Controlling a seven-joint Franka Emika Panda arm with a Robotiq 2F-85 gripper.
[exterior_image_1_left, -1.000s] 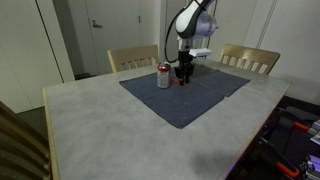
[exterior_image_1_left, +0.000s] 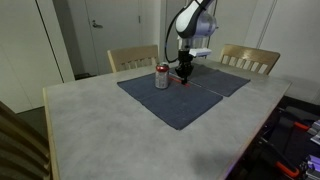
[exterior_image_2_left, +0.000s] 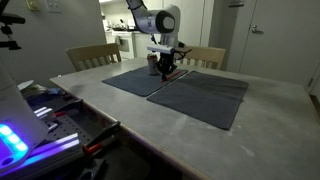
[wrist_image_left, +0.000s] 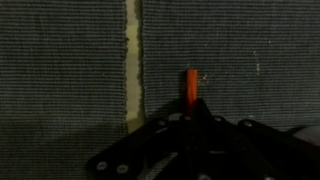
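In the wrist view, a thin orange stick-like object (wrist_image_left: 192, 86) juts forward from my dark gripper, which is shut on its near end. Grey ribbed mat lies beneath it. The exterior views show the gripper (exterior_image_1_left: 183, 79) low over the far part of the mats, beside a reddish can (exterior_image_1_left: 162, 76) with a pale top. The can (exterior_image_2_left: 153, 64) stands upright, apart from the gripper. The fingers are too dark and small to make out clearly, and whether the orange object touches the mat I cannot tell.
Two dark grey mats (exterior_image_2_left: 205, 97) cover part of the pale table (exterior_image_1_left: 90, 130), with a narrow strip of table (wrist_image_left: 133, 60) between them. Chairs (exterior_image_1_left: 249, 60) stand round the table's edge. The near table surface is clear.
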